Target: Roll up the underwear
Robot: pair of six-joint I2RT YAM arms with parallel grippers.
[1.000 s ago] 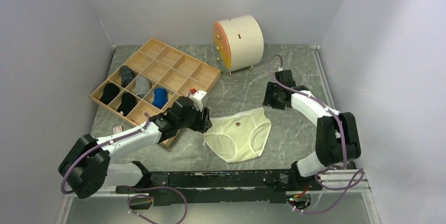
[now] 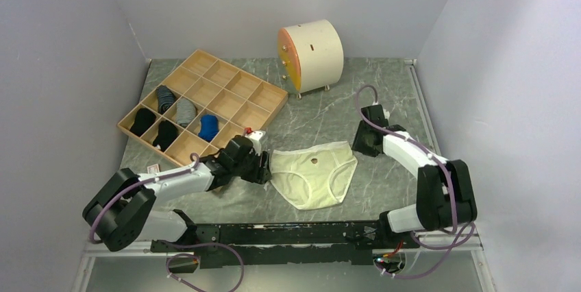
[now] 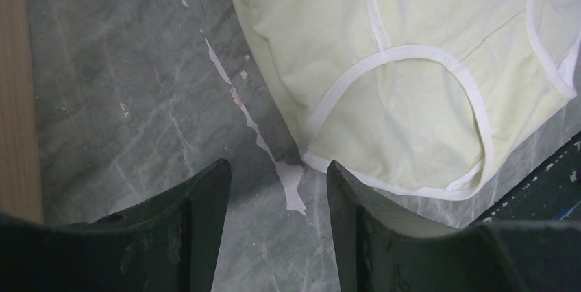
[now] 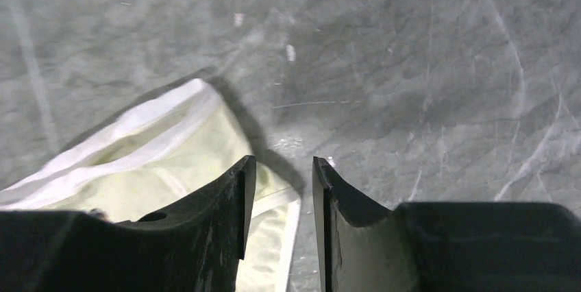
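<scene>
Pale yellow underwear [image 2: 314, 179] with white trim lies spread on the grey marbled table, waistband toward the back. My left gripper [image 2: 266, 177] is low at its left edge. In the left wrist view that gripper stands open, only bare table between its fingers, the underwear [image 3: 411, 114] just beyond them. At the right end of the waistband is my right gripper [image 2: 357, 152]. Seen from the right wrist, this gripper is part open, and the underwear's side corner [image 4: 284, 196] shows in the gap; nothing appears gripped.
A wooden compartment box [image 2: 205, 96] holding several rolled dark, grey and blue items stands close behind the left arm. A cream drum-shaped cabinet [image 2: 315, 55] sits at the back. Table to the right of the underwear is clear.
Both grippers have come down to the underwear's sides.
</scene>
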